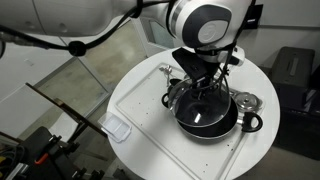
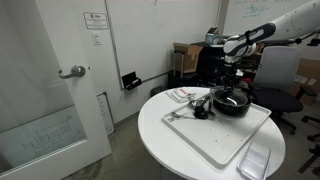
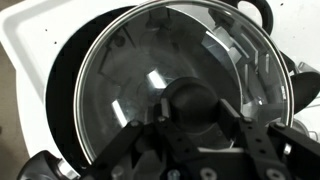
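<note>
A glass lid (image 3: 115, 75) with a metal rim and black knob (image 3: 190, 105) fills much of the wrist view. My gripper is shut on that knob. In exterior view 1 the lid (image 1: 190, 103) hangs tilted over the black pan (image 1: 233, 133), covering much of its opening but offset toward its left side. Part of the pan's dark inside (image 3: 65, 85) shows past the lid's left edge in the wrist view. Whether the rims touch is hard to tell. The gripper (image 1: 199, 84) is partly hidden by the arm in exterior view 1.
The pan stands on a white tray (image 1: 150, 118) on a round white table (image 1: 130, 146). A metal pot (image 1: 247, 101) lies close behind the pan. Utensils (image 2: 201, 108) lie beside it, and a clear container (image 2: 254, 161) sits near the table edge. The tray's front left is free.
</note>
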